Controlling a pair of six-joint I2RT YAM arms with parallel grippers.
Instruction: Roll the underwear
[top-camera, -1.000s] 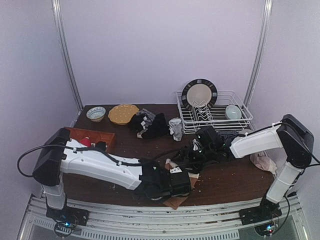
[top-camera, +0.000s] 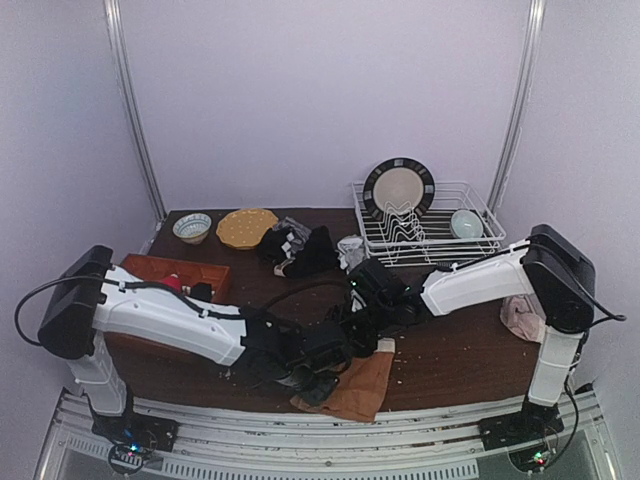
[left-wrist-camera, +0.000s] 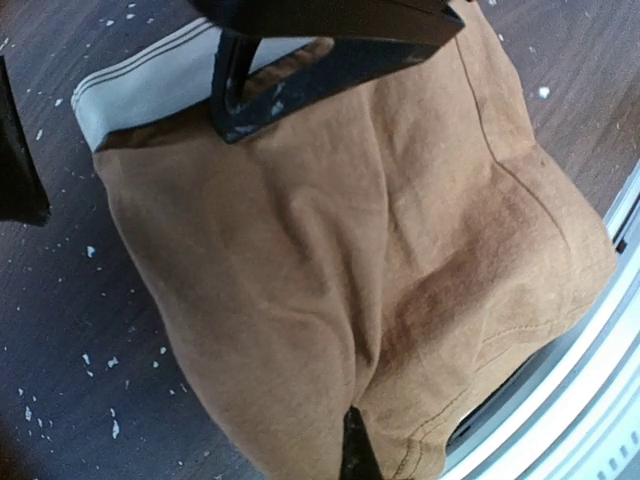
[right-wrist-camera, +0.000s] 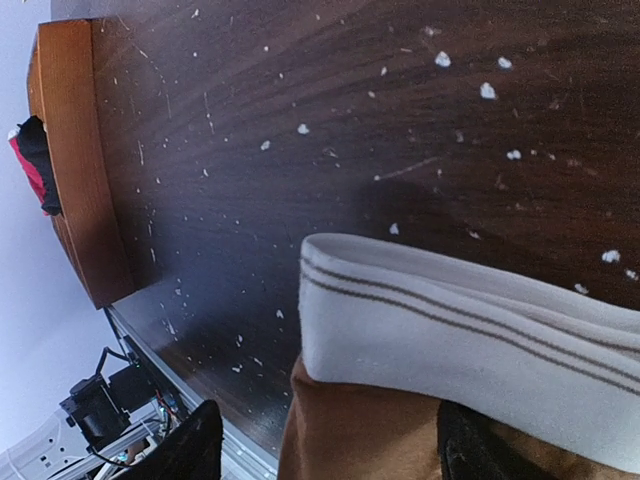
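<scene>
Orange-brown underwear (top-camera: 360, 390) with a white waistband (right-wrist-camera: 450, 330) lies folded on the dark table at the front middle. In the left wrist view, my left gripper is shut at the cloth's lower edge; whether fabric is between its fingers is hard to tell. My right gripper hovers at the waistband end, part open, its two fingertips either side of the brown fabric below the band; in the left wrist view it reaches over that end of the cloth.
An orange tray (top-camera: 180, 270) stands at left. Behind are a bowl (top-camera: 191, 228), yellow dish (top-camera: 247, 228), dark clothes (top-camera: 305, 255) and a dish rack (top-camera: 430, 240). Pink cloth (top-camera: 522, 318) lies at right. The metal rail edges the table's front.
My right arm has moved left and down onto the waistband end of the underwear. The left arm has shifted slightly left, and more of the underwear shows.
</scene>
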